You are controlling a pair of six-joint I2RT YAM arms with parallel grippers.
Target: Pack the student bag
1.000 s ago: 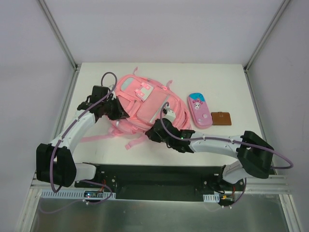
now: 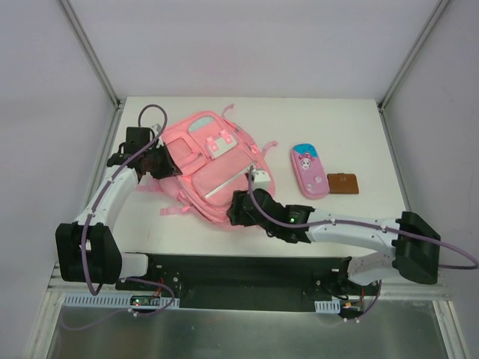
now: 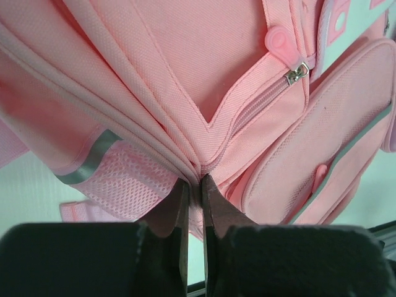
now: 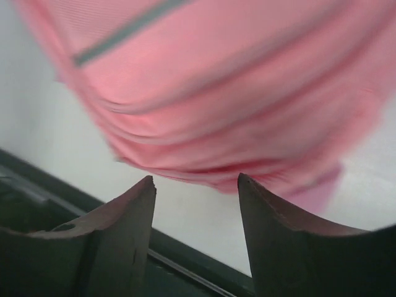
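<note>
The pink backpack (image 2: 217, 164) lies on the left and middle of the white table, its fabric bunched. My left gripper is shut on its edge fabric beside a zipper (image 3: 296, 75), at the bag's left side. My right gripper hovers open at the bag's near edge, nothing between its fingers; that wrist view is blurred. A pink pencil case (image 2: 310, 173) with a blue end and a brown rectangular item (image 2: 343, 183) lie to the right.
The table (image 2: 348, 134) is clear at the back right. Dark edge and rail run along the front, close to the right gripper. Grey walls border the sides and back.
My left gripper has moved left, pulling the backpack leftward with it. My right gripper has shifted slightly relative to the bag, whose near edge has moved left.
</note>
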